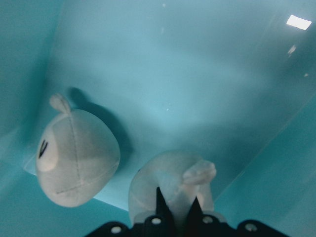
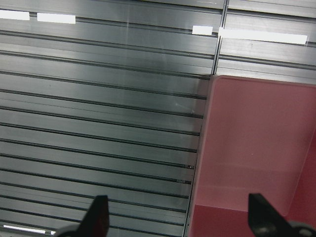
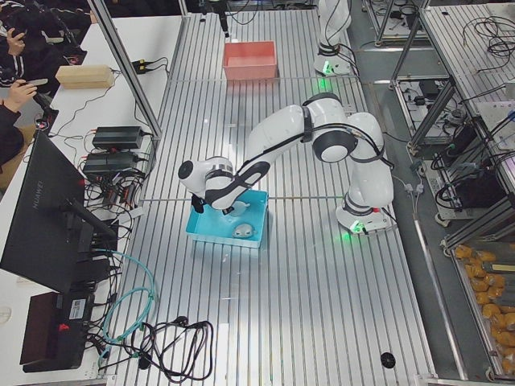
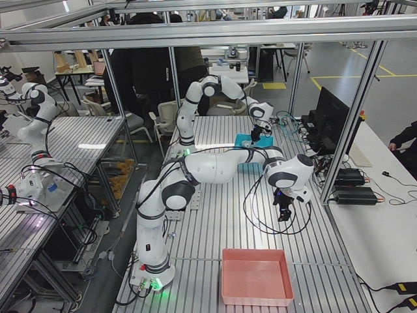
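Note:
A blue bin [image 3: 225, 241] holds two pale plush toys. One plush with a stitched eye [image 1: 78, 155] lies at the left in the left wrist view; the other plush [image 1: 163, 173] is at the fingers of my left gripper, which looks shut on it. My right gripper [image 4: 284, 208] hangs above the table near an empty pink bin [image 4: 257, 274]; its fingers stand wide apart in the right wrist view, with nothing between them.
Bare slatted table [image 3: 314, 265] surrounds both bins. Cables [image 3: 177, 346] lie at the near left edge. A monitor [image 3: 48, 225] and power boxes stand on the side desk.

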